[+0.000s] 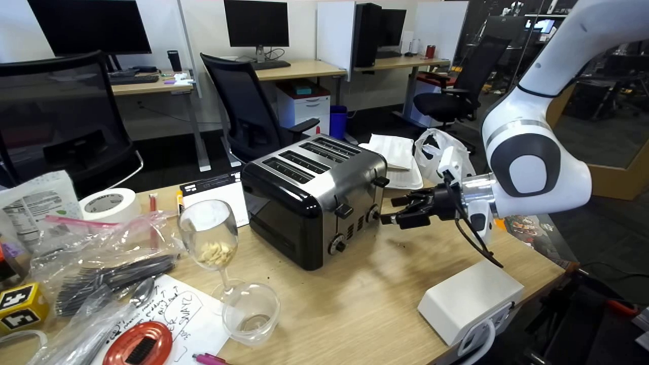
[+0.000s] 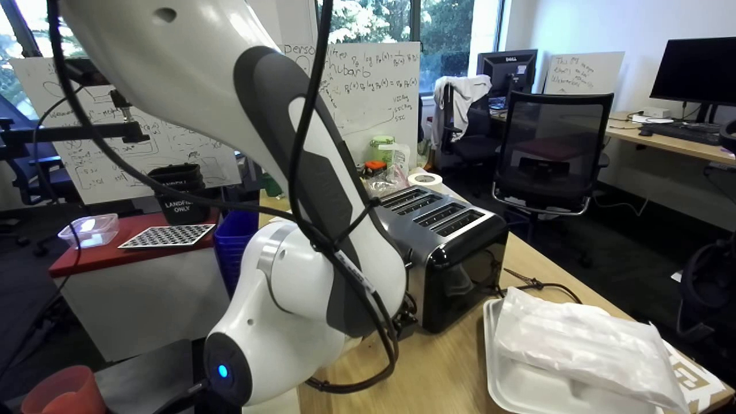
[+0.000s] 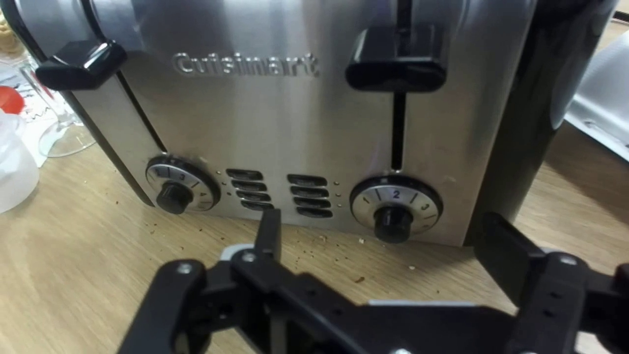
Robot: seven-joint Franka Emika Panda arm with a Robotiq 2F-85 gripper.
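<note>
A steel and black four-slot toaster [image 1: 316, 188] stands on the wooden table. Its front, with two black levers and two numbered dials, fills the wrist view. The right-hand dial [image 3: 396, 206] has a black knob and lies, in that picture, between the open fingers of my gripper, with nothing held. To the left sits the other dial [image 3: 181, 184], outside the fingers. Above the right dial is a black lever [image 3: 398, 59] high in its slot. In exterior view 1 the fingertips are close to the toaster's far dial; contact cannot be made out. The arm hides the gripper in exterior view 2.
Left of the toaster stand a wine glass [image 1: 210, 234] with pale bits inside and a clear plastic cup [image 1: 250, 313]. A white box [image 1: 471, 301] is at the table's front edge. Behind my gripper lies a white tray [image 2: 493, 345] with a package. Bare table lies before the toaster.
</note>
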